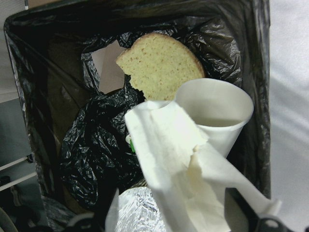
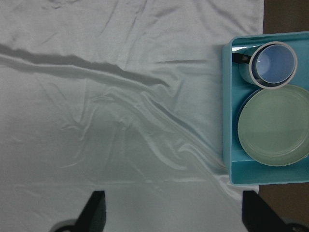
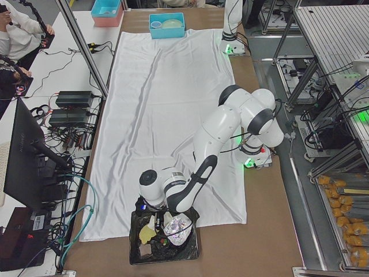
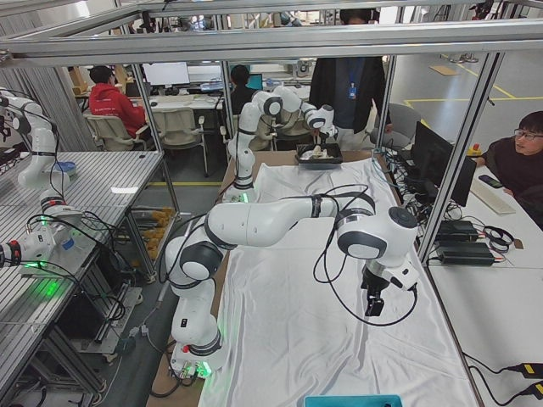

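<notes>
My left gripper (image 3: pixel 154 212) is over a bin lined with black plastic (image 3: pixel 141 251), open above a white crumpled paper (image 1: pixel 174 159). In the bin are a white cup (image 1: pixel 222 135), a yellow sponge-like slice (image 1: pixel 164 67) and crumpled foil (image 3: pixel 179 229). My right gripper stands open above the white cloth (image 2: pixel 120 135), nothing between its fingers, with a blue tray (image 2: pixel 227 164) to its right.
The blue tray holds a mug (image 2: pixel 273 63) and green plates (image 2: pixel 273 125). The cloth between tray and bin looks clear. A monitor (image 3: pixel 23 167) and cables stand beside the table.
</notes>
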